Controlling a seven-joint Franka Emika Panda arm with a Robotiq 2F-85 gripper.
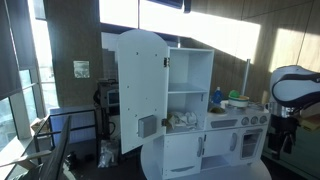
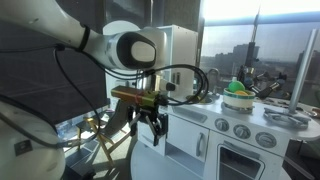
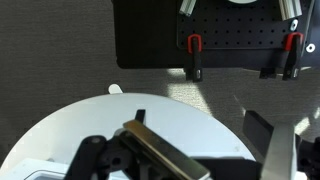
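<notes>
My gripper hangs in front of the white toy kitchen, fingers pointing down. In the wrist view its black fingers stand wide apart, and I see nothing held between them. Below it there, a white rounded base lies on dark flooring. The toy kitchen has a tall cupboard with its arched door swung open. Some pale cloth-like item rests on the cupboard's lower shelf. In exterior view 1 the gripper is at the right, clear of the kitchen front.
On the countertop are a pot with a green item in it and a small blue object. A black perforated plate lies at the top of the wrist view. A dark metal railing stands at the left.
</notes>
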